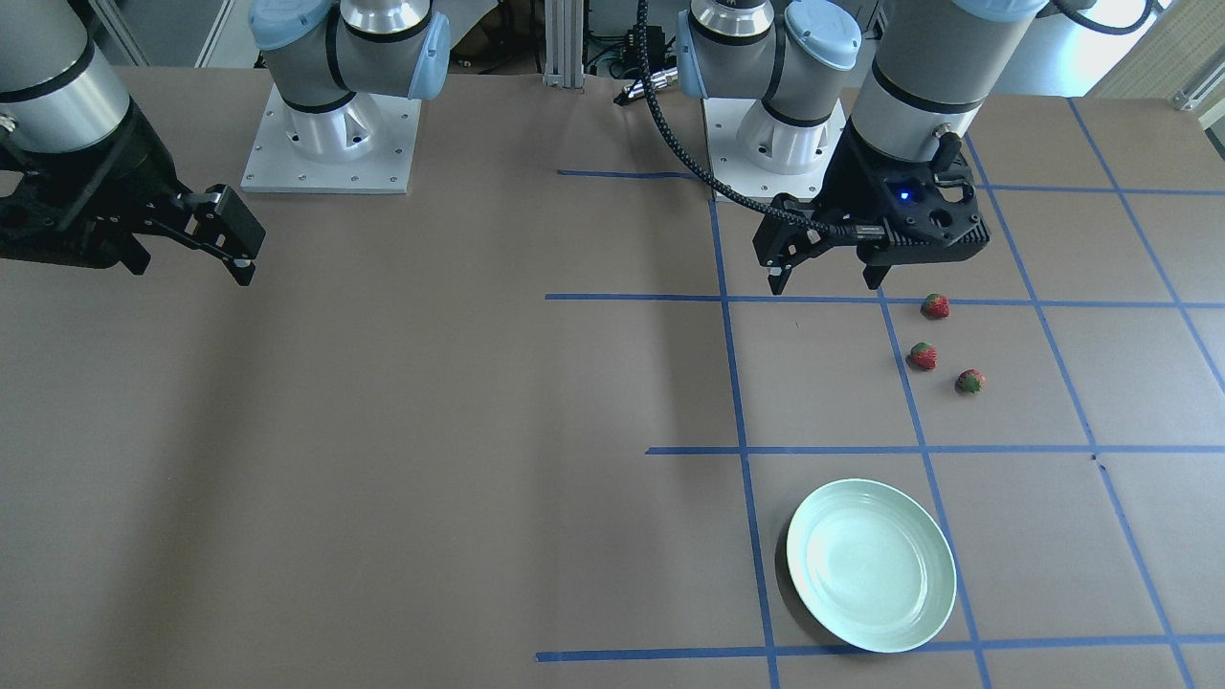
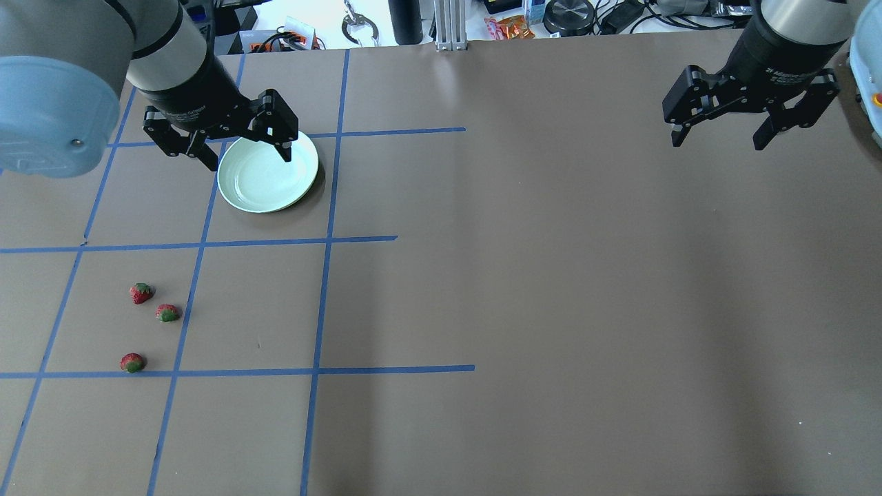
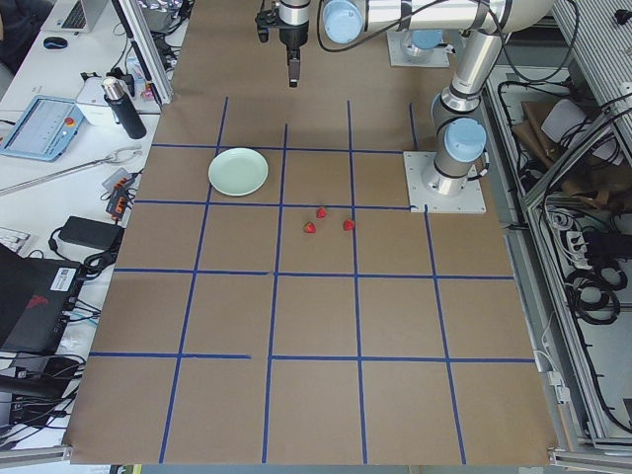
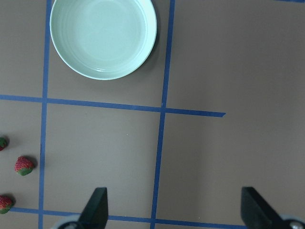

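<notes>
Three strawberries, lie loose on the taped grid, also visible at lower left in the left wrist view. A pale round plate [image 1: 870,563] rests in front of them, empty. My gripper [image 1: 824,279] hangs above the table behind the strawberries in the front view; its fingertips stand wide apart in the left wrist view [image 4: 174,205], open with nothing between them.
A second arm's gripper [image 2: 719,132] hangs over the table on the other side. The table [image 2: 579,289] between and below the arms is bare. Cables and equipment lie beyond the table edges.
</notes>
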